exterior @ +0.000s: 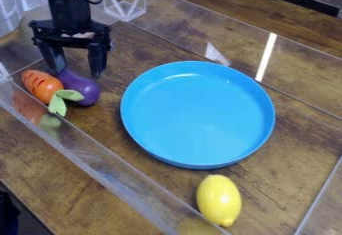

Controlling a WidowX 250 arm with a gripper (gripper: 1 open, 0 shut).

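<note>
My black gripper [70, 45] is at the upper left, its fingers open and pointing down just behind a purple eggplant [80, 89]. An orange carrot [42, 85] with pale green leaves lies left of the eggplant. Whether a finger touches the eggplant cannot be told.
A large blue plate [198, 114] fills the middle right. A yellow lemon [218, 201] lies near the front right. Clear plastic walls run along the sides of the wooden surface. The back of the surface is clear.
</note>
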